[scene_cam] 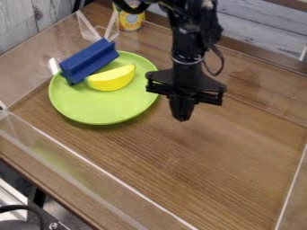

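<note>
My black gripper (182,108) hangs over the wooden table just right of a green plate (97,110), its fingers pointing down and shut, with nothing visible between them. On the plate lie a blue block-like object (89,59) at the upper left and a yellow wedge-shaped piece (110,78) beside it.
A yellow can (129,18) stands at the back, partly behind the arm. The wooden table (204,171) is clear to the right and in front. Clear low walls edge the left side.
</note>
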